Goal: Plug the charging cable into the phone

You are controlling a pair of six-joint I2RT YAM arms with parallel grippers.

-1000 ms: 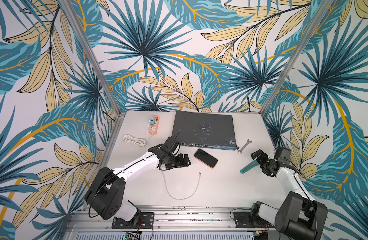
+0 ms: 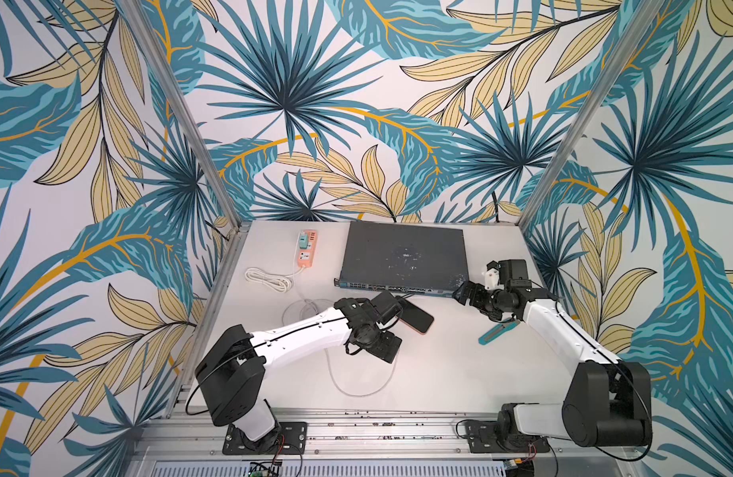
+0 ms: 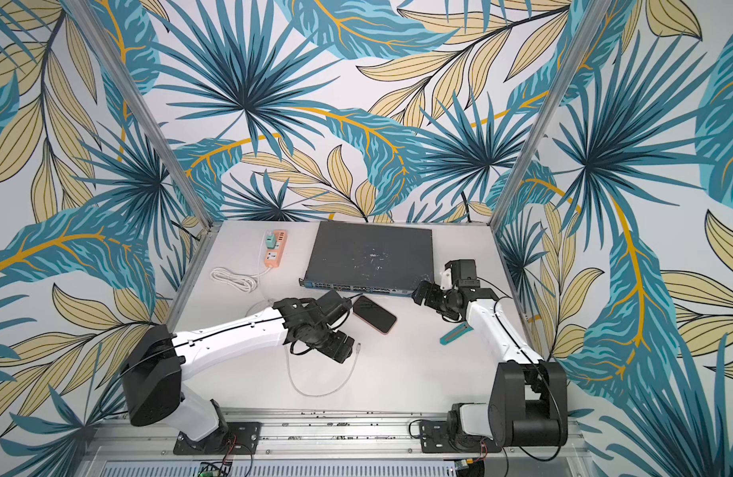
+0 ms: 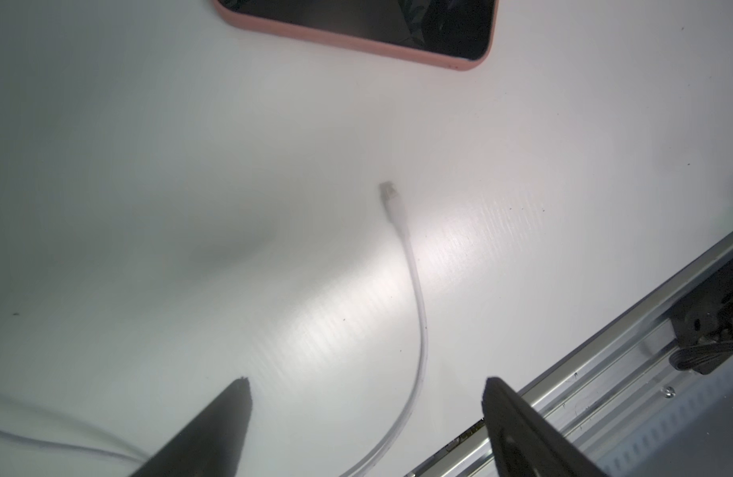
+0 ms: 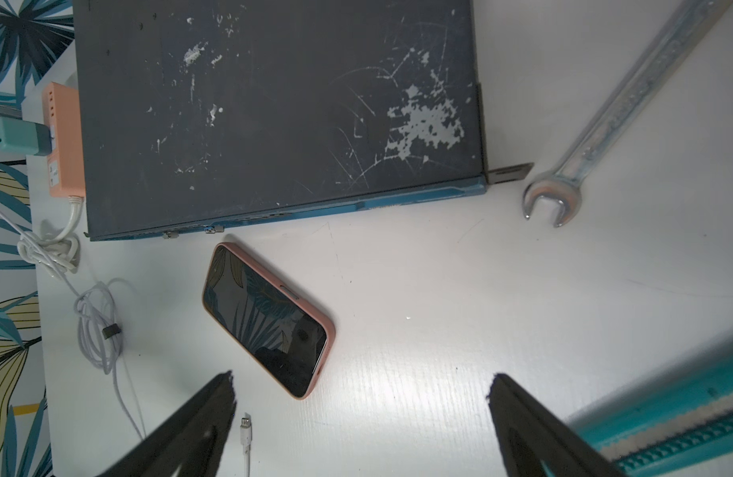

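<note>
The phone (image 5: pixel 267 318), dark-screened in a pink case, lies flat on the table in front of the black rack unit. Its lower edge shows at the top of the left wrist view. The white charging cable (image 4: pixel 418 302) curves over the table, its plug (image 4: pixel 391 200) lying free a short way from the phone (image 4: pixel 358 24). Above the cable my left gripper is part open, with nothing held between its fingers. My right gripper, wide open and empty, hovers right of the phone, near the rack unit's right front corner.
The black rack unit (image 3: pixel 370 254) fills the back middle. A wrench (image 5: pixel 577 171) and a teal box cutter (image 5: pixel 676 413) lie at the right. At the back left are a pink power strip (image 2: pixel 306 248) and a coiled white cord (image 2: pixel 267 278). The front right table is clear.
My left arm has swung rightward and forward over the cable's plug end. My right arm has moved left and toward the rack unit, over the wrench. Phone and cable have not visibly moved.
</note>
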